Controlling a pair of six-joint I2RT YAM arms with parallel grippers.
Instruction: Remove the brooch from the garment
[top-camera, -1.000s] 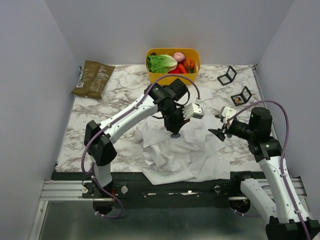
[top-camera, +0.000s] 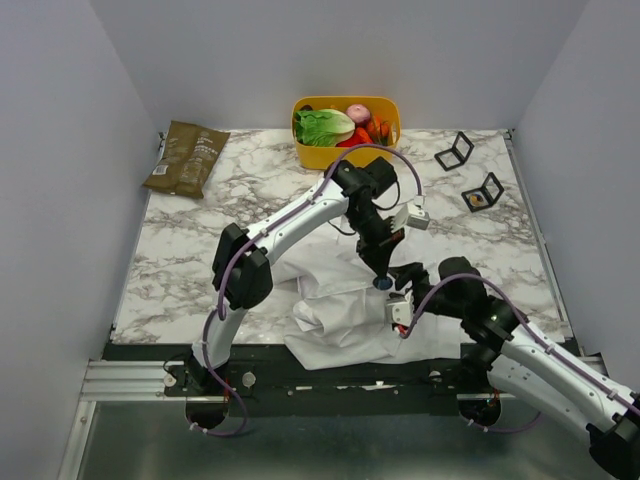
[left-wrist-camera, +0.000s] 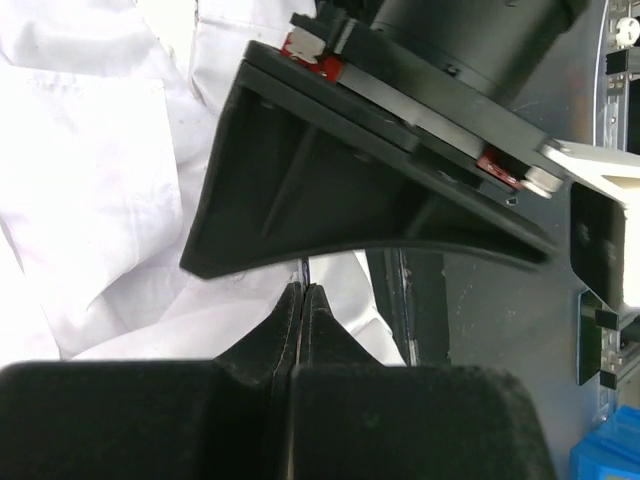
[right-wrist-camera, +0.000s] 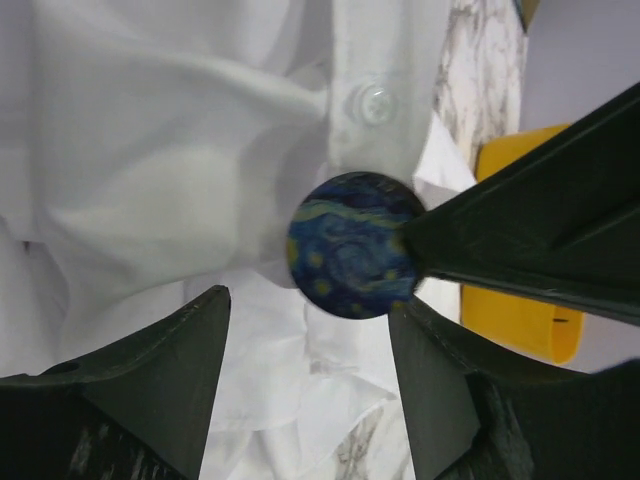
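Note:
The round dark-blue brooch with a swirling yellow pattern (right-wrist-camera: 350, 245) shows face-on in the right wrist view, above the white garment (top-camera: 335, 320). My left gripper is shut on the brooch's edge; in its own view only a thin dark strip shows at the tips. Seen from the right wrist, the left fingertips (right-wrist-camera: 450, 240) overlap the brooch's right side. My right gripper stands open, its fingers spread just below the brooch with nothing gripped. Whether the brooch is still fixed to the cloth cannot be seen.
A yellow basket of vegetables (top-camera: 318, 157) stands at the back. A brown bag (top-camera: 187, 158) lies at the back left, and two black frames (top-camera: 455, 150) are at the back right. The two grippers are very close together. Bare marble lies to the left.
My left gripper has shifted right and slightly toward the front, with the brooch moving along. My right arm has come in from the right and forward, up close to the brooch.

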